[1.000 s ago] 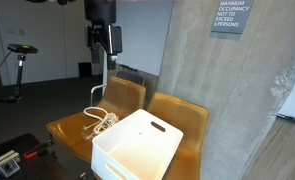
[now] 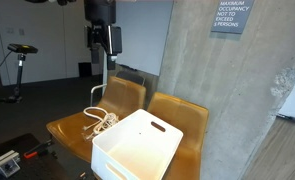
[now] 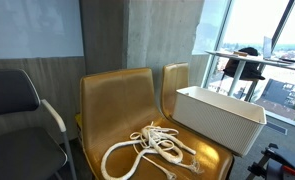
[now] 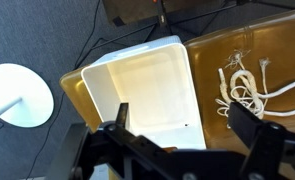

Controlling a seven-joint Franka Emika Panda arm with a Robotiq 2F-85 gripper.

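A white rectangular bin [image 2: 109, 164] with a handle slot stands on the tan leather chairs. Seen from above in the wrist view, the bin [image 4: 145, 49] is empty inside. A cream-white rope [image 2: 103, 124] lies loosely bundled on the seat beside it. In exterior view 2 the rope [image 3: 137, 150] shows several loops and frayed ends, and the wrist view has the rope [image 4: 249, 92] on the right. High above the seats hangs my gripper, its dark fingers wide apart. It is open, holds nothing and touches neither bin nor rope.
Tan chair backs [image 3: 120, 103] rise behind the rope, with a concrete wall [image 2: 212, 85] beyond. A black chair [image 3: 22, 125] stands to one side. A round white base [image 4: 19, 95] is on the floor left of the bin. Bare seat surrounds the rope.
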